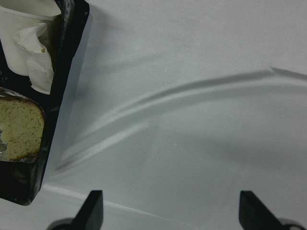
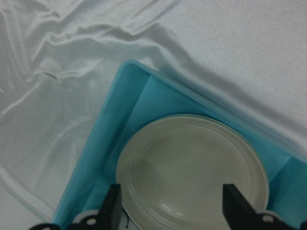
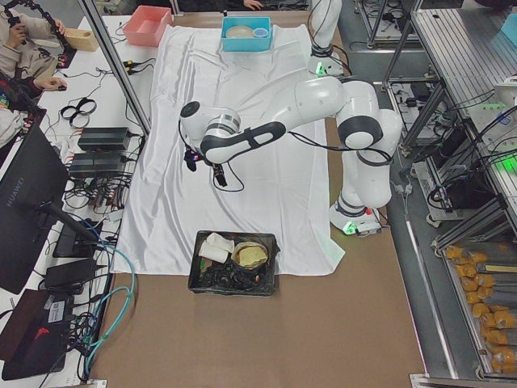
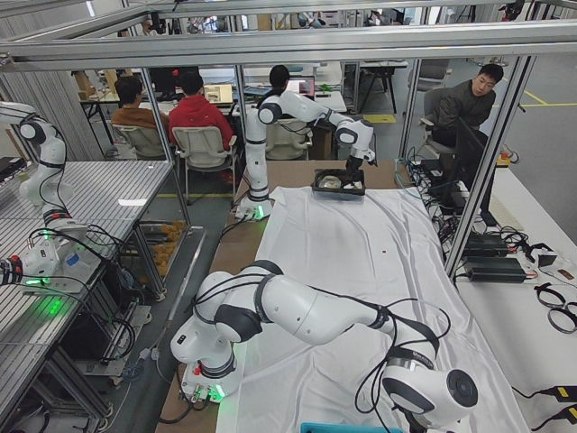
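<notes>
My left gripper stands open over the white cloth [image 1: 201, 124], beside a black tray [image 3: 203, 284] holding white paper cups [image 1: 17, 43], a crumpled tissue [image 1: 38, 62] and a slice of bread [image 1: 19, 127]. My right gripper is open above a blue bin [image 2: 100, 129], in which a pale round plate [image 2: 192, 163] lies, apparently with another beneath it. Nothing shows between either pair of fingertips.
A pink bin [image 3: 148, 28] sits on the side table. Black boxes, cables and a monitor [image 3: 32, 210] line that side. The middle of the cloth is mostly clear beneath my left arm.
</notes>
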